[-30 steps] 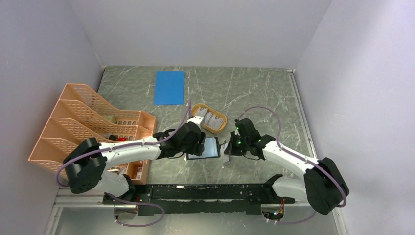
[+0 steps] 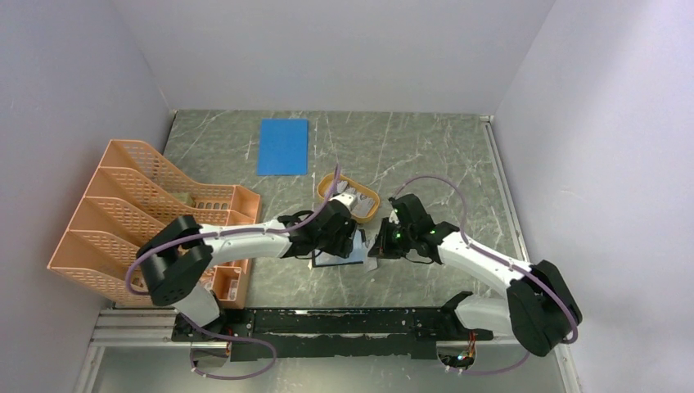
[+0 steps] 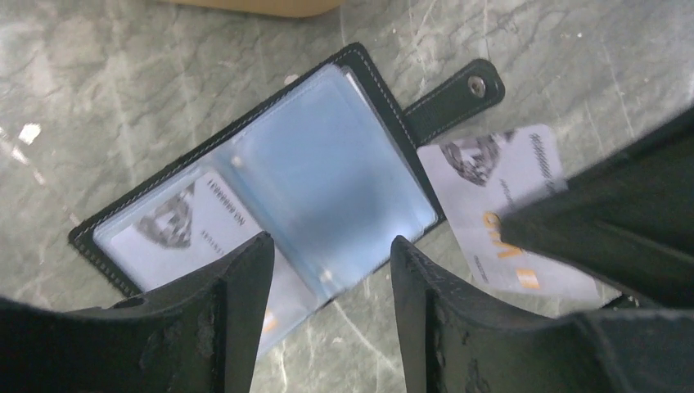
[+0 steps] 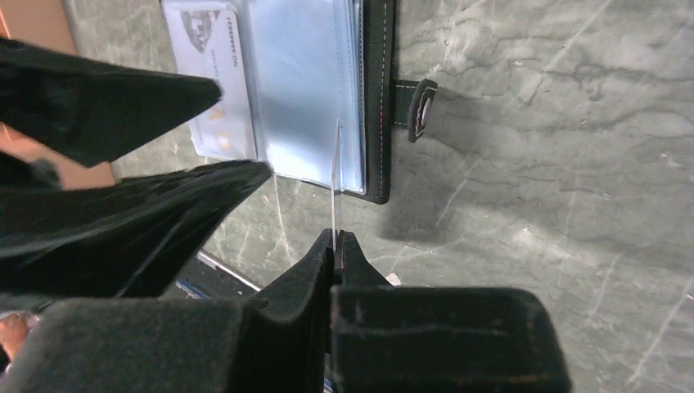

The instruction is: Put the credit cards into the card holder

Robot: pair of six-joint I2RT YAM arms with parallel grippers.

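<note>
The dark-edged card holder [image 3: 327,155] lies unfolded on the table, its clear sleeves facing up and its snap strap [image 3: 458,98] sticking out. One card [image 3: 176,225] sits under a sleeve on its left part. My right gripper is shut on another white card, seen edge-on in the right wrist view, beside the holder's strap side. Above the holder, my left gripper is open, with a gap between its fingers and nothing held. In the top view the left gripper [image 2: 334,252] covers part of the holder.
Behind the holder stands a tan basket [image 2: 372,214] with several cards inside. An orange slotted rack [image 2: 245,201] fills the left side, and a blue sheet [image 2: 282,147] lies at the back. The right side of the table is clear.
My left gripper has moved right across the holder, closer to the right gripper. The right gripper, with its card, has shifted left.
</note>
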